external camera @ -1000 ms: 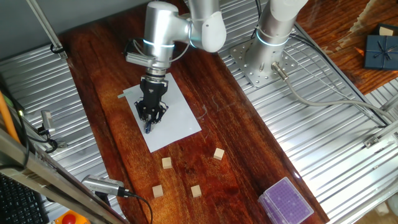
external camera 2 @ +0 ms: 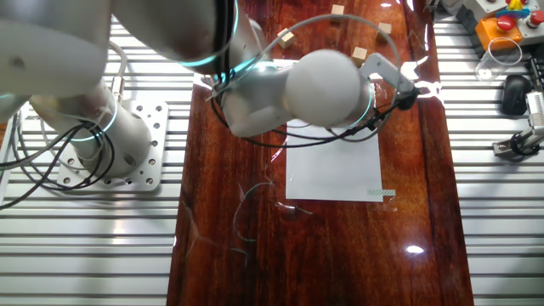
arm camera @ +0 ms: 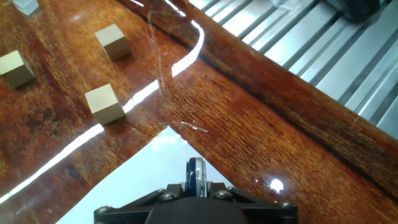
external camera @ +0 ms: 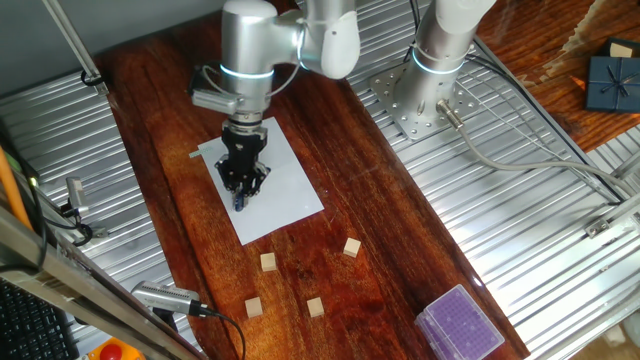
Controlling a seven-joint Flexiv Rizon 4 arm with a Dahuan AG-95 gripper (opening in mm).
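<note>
A white sheet of paper [external camera: 285, 185] lies on the brown wooden table. Over its left part my gripper [external camera: 240, 200] points down, its fingers together. From the wrist view the gripper looks shut, its narrow fingers side by side above the sheet [arm camera: 146, 177]; no separate object shows clearly between them. Whether the tips touch the paper I cannot tell. Several pale wooden cubes lie apart on bare wood beyond the paper, among them a near cube [arm camera: 104, 104] and another cube [arm camera: 112, 42]. In the second exterior view the arm partly covers the paper [external camera 2: 336, 174].
A purple-lidded box [external camera: 462, 325] stands at the table's corner. A small camera [external camera: 168, 297] with a cable sits by the edge near the cubes. A patterned strip [external camera 2: 381, 193] lies at a corner of the paper. Much of the wooden table [external camera 2: 323, 255] is clear.
The upper part of the arm has shifted a little to the left in exterior view 1, and its tilt has changed. The fingertips have stayed at nearly the same spot over the paper. The cubes have not moved.
</note>
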